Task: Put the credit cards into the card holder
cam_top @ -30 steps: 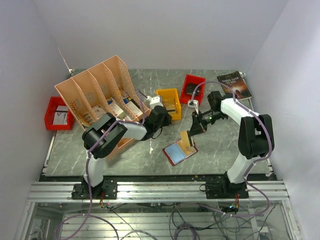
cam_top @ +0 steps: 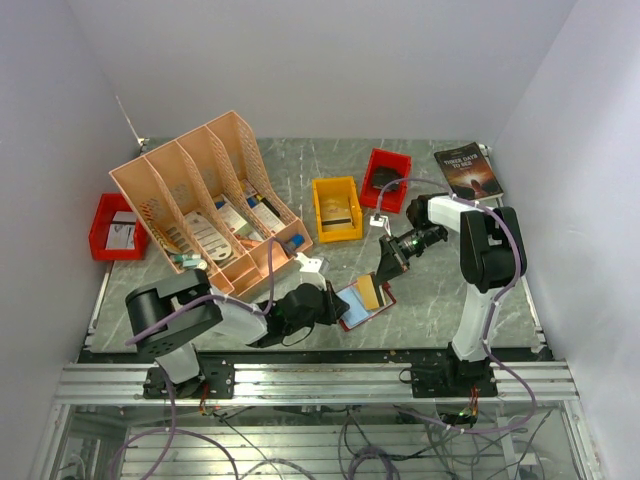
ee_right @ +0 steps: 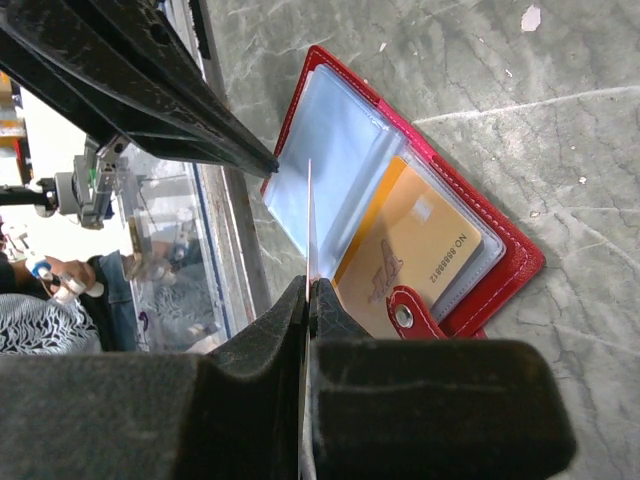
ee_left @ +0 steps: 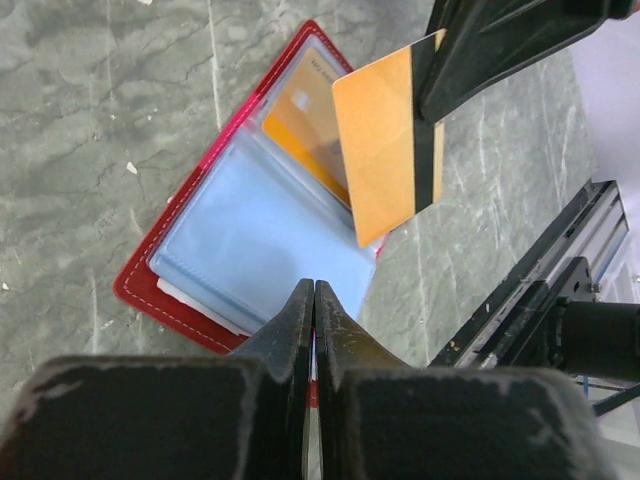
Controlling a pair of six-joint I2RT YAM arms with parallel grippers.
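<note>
The card holder point(ee_left: 166, 306) lies open on the table, red-edged with pale clear sleeves. An orange and tan card point(ee_right: 415, 255) sits in one half, partly under a red snap strap point(ee_right: 405, 315). My right gripper point(cam_top: 381, 277) is shut on a yellow-orange card with a dark stripe, standing on edge above that half; in the right wrist view this card shows edge-on. My left gripper is shut at the holder's other half, its fingertips point(ee_right: 268, 166) over the sleeve's edge. Nothing shows between its fingers, and contact with the sleeve is hard to judge.
Behind the holder stand a yellow bin point(cam_top: 337, 236) with cards in it and a red bin point(cam_top: 386, 208) with a dark object. A tan divided rack point(cam_top: 222, 160) fills the left side. A book point(cam_top: 468, 172) lies back right.
My left gripper has come from the yellow bin toward the front, down to the holder's left half. The right gripper keeps its card at the holder; its arm shifted slightly.
</note>
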